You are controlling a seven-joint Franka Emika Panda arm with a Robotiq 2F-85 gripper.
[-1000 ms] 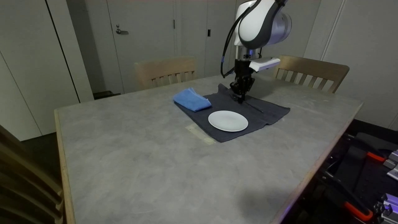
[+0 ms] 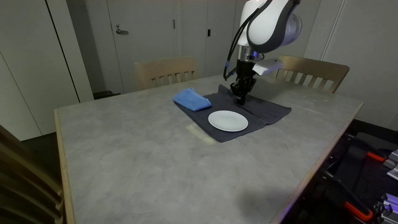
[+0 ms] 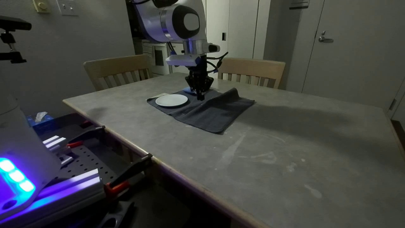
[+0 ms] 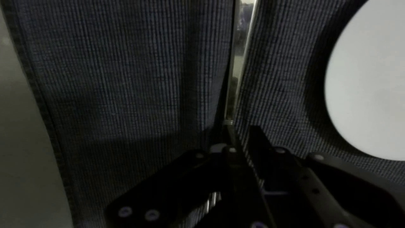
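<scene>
My gripper points down at the dark cloth (image 4: 125, 83), its fingers a small way apart with cloth showing in the gap. A thin shiny metal strip, perhaps a knife (image 4: 236, 76), lies along a crease in the cloth; its near part runs down to the left finger and is hidden behind it. Whether the strip touches that finger I cannot tell. The white plate (image 2: 228, 121) rests on the cloth, to the right of the fingers in the wrist view. In exterior view 2, a raised fold of cloth stands beside the gripper.
A folded blue cloth (image 2: 192, 99) sits at the dark cloth's left corner. Wooden chairs (image 2: 313, 71) stand behind the table. Much of the grey tabletop (image 2: 149, 156) is bare.
The arm's upper part has shifted right, while the fingertips stay near the same spot, slightly lower. The cloth beside them is more creased, and its right corner has moved slightly right.
</scene>
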